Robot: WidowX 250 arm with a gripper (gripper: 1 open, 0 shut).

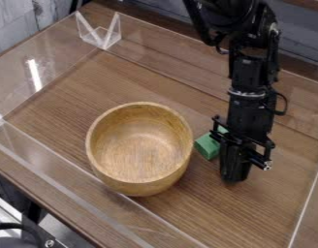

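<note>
The black arm comes down from the top right to my gripper (235, 165), low over the wooden table at the right of centre and shut, with nothing clearly visible between its fingers. Just left of it a green object (208, 146) lies on the table, partly hidden by the gripper and close to the right rim of a tan bowl. The bowl (139, 136) stands left of centre and looks empty.
A clear wire-like or plastic container (93, 29) stands at the back left. The wooden table (71, 82) is clear at the left, along the front and at the right.
</note>
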